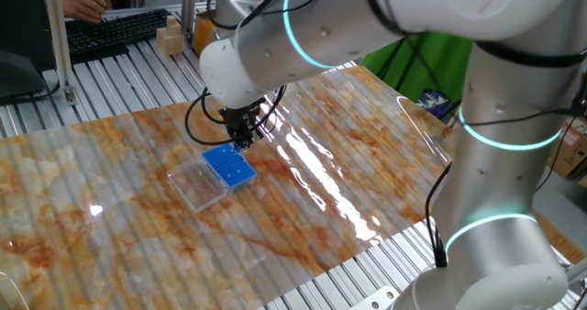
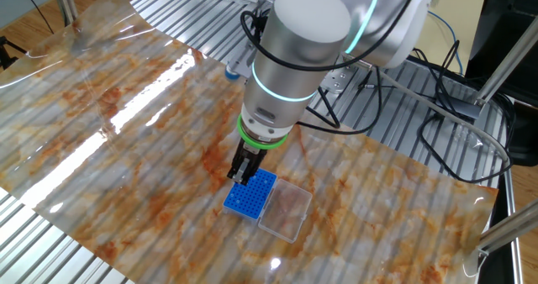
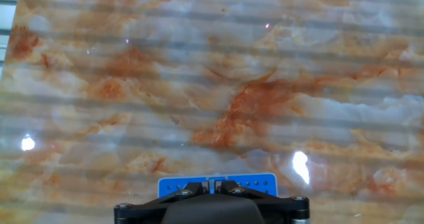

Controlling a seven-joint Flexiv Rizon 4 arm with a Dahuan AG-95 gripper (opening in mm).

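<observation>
A blue rack [image 1: 230, 166] with a grid of small holes lies on the marble-patterned sheet, a few pale specks showing in its surface. Its clear lid [image 2: 287, 210] is folded open flat beside it. My gripper [image 2: 240, 176] points down at the edge of the rack away from the lid, its tips very near the rack's surface. In the wrist view the fingertips [image 3: 219, 186] stand close together over the blue rack [image 3: 256, 183]. Whether anything small sits between them is too fine to make out, and contact with the rack is not clear either.
The marble-patterned sheet [image 1: 110, 182] is clear around the rack. Wooden blocks [image 1: 170, 38] and a keyboard [image 1: 119, 33] sit beyond its far edge, with a person's hand [image 1: 83, 6] near the keyboard. Loose cables [image 2: 445, 107] lie on the metal slats.
</observation>
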